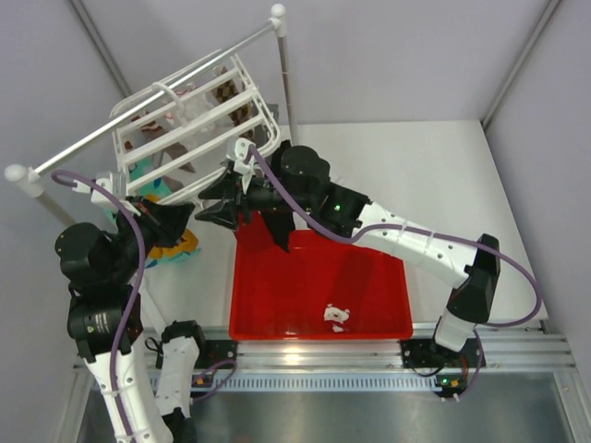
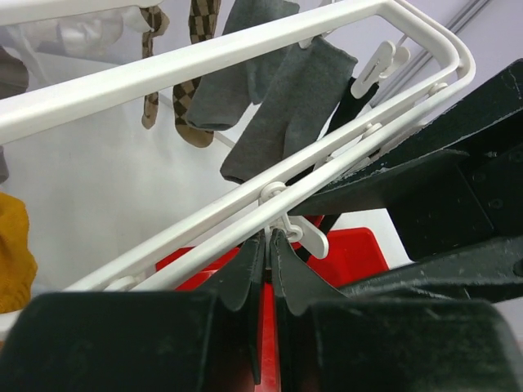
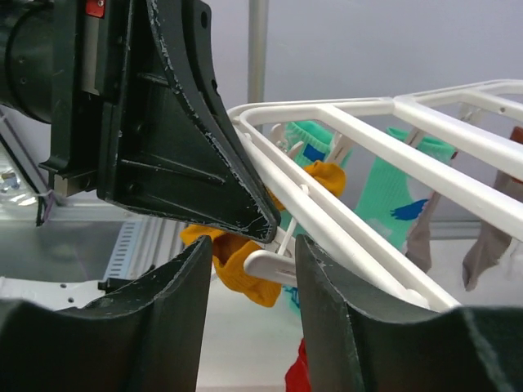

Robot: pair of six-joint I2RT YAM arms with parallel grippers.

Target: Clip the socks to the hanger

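Observation:
The white clip hanger (image 1: pixel 199 129) hangs from the rail with socks clipped to it, including grey socks (image 2: pixel 286 106), teal socks (image 3: pixel 388 192) and an orange sock (image 3: pixel 245 261). My left gripper is shut on the hanger's edge at a white clip (image 2: pixel 310 237). Beside it my right gripper (image 1: pixel 226 203) stands part open at the hanger's front corner; in its own wrist view a clip (image 3: pixel 270 265) lies just beyond and between its fingertips. A dark sock (image 1: pixel 282 231) hangs below the right arm, partly hidden.
A red tray (image 1: pixel 314 286) with small white items lies under the right arm. The white table (image 1: pixel 434 175) is clear at the right. The rail's posts (image 1: pixel 286 74) frame the hanger.

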